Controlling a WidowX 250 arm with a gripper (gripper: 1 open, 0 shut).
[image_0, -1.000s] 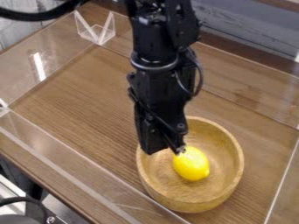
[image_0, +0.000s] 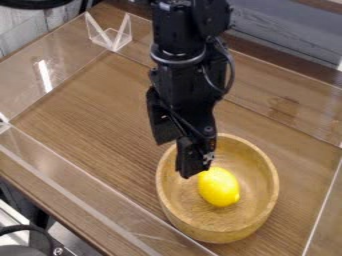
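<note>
My black gripper (image_0: 181, 140) hangs from the top centre of the camera view, low over the left back rim of a wooden bowl (image_0: 254, 215). Its fingertips are dark and overlap one another, so how far apart they stand is hard to make out. A yellow oval object (image_0: 219, 188), like a lemon, lies inside the bowl, below and to the right of the gripper, apart from it.
The wooden table (image_0: 80, 120) is bare to the left of the bowl and behind it on the right. A white wire-like frame (image_0: 110, 32) stands at the back left. Dark cables lie beyond the table's lower left edge.
The gripper has shifted slightly upward, its lower part still over the bowl's left side. The bowl and yellow object look nearly unchanged.
</note>
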